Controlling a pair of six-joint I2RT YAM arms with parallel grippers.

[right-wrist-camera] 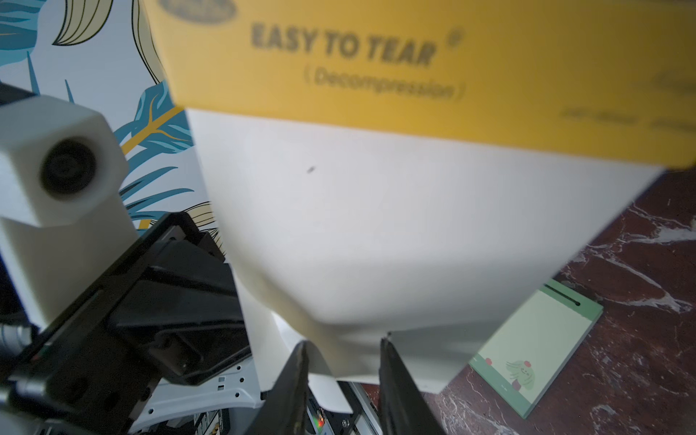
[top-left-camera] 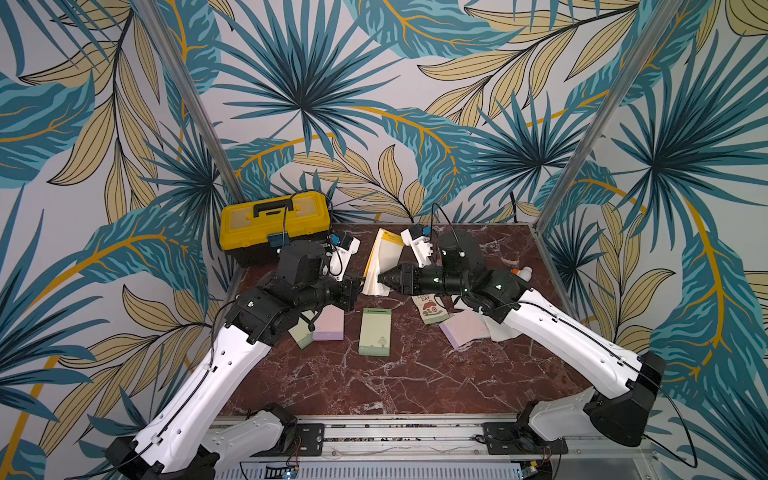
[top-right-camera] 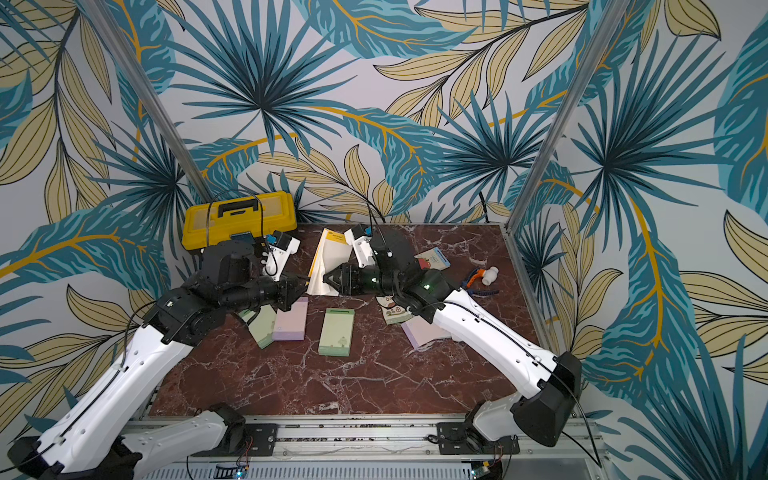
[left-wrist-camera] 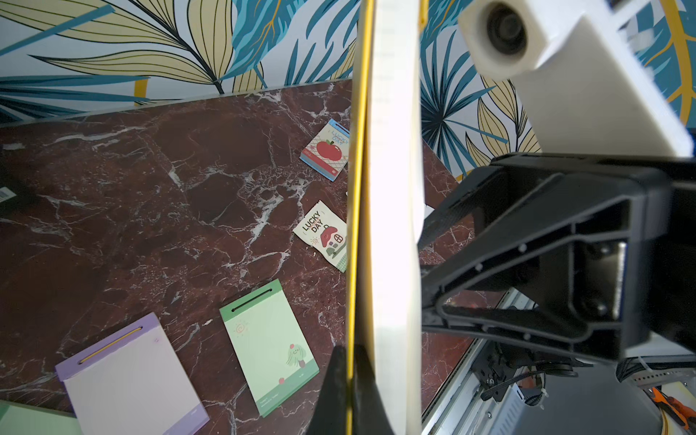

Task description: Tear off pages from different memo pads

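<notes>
A memo pad with a yellow top band (right-wrist-camera: 435, 79) is held up off the table, its white pages (right-wrist-camera: 406, 217) facing my right wrist camera. In the left wrist view it appears edge-on, its thin yellow backing (left-wrist-camera: 355, 217) running down between the fingertips of my left gripper, which is shut on it. My right gripper is at the lower end of the pages, its fingers apart. The lower part of the front pages is curled and creased near those fingertips. Whether a page touches either right finger is hard to tell.
A green memo pad (top-left-camera: 375, 331) lies below the grippers. Purple (top-left-camera: 329, 323) and green (top-left-camera: 302, 331) pads lie left, a Lucky Day pad (left-wrist-camera: 323, 235) and pink pad (top-left-camera: 464, 328) right. A yellow toolbox (top-left-camera: 274, 221) stands back left. The front table is clear.
</notes>
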